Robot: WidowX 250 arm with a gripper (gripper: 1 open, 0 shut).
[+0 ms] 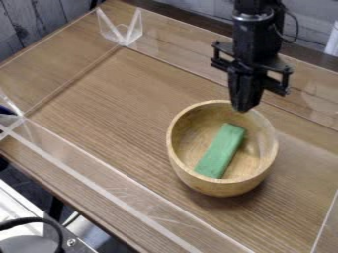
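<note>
A wooden bowl (250, 173) rests on the wooden table, right of centre, with a green rectangular block (220, 150) lying inside it. My black gripper (243, 102) is above the bowl's back rim, pointing down, apparently shut, with nothing visible between its fingers. The block is apart from it.
The wooden table (99, 119) is mostly clear on the left. A small transparent object (122, 25) stands at the back left. Black cabling (27, 237) lies at the lower left corner.
</note>
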